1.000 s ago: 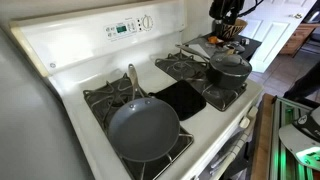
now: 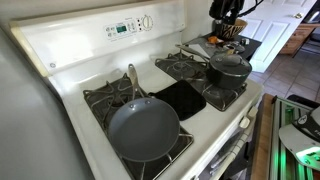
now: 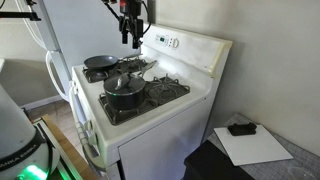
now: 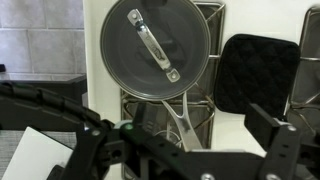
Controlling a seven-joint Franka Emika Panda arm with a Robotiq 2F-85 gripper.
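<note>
A dark pot [image 2: 229,70] with a lid sits on the right-hand burners in the first exterior view, its long handle pointing to the back of the stove. From the wrist view, the glass lid [image 4: 125,55] on it shows a metal bar handle [image 4: 150,40]. A grey frying pan [image 2: 145,128] rests on the left-hand burners. Between them lies a black square pad [image 2: 181,99]. High above the stove hangs my gripper [image 3: 131,40], touching none of these. Its fingers [image 4: 264,126] stand wide apart in the wrist view, nothing held between them.
The stove's back panel [image 2: 110,35] rises behind the burners. A black box [image 3: 215,163] and a white sheet [image 3: 252,145] with a dark item on it lie beside the stove. A wooden counter edge [image 2: 264,140] runs along the front.
</note>
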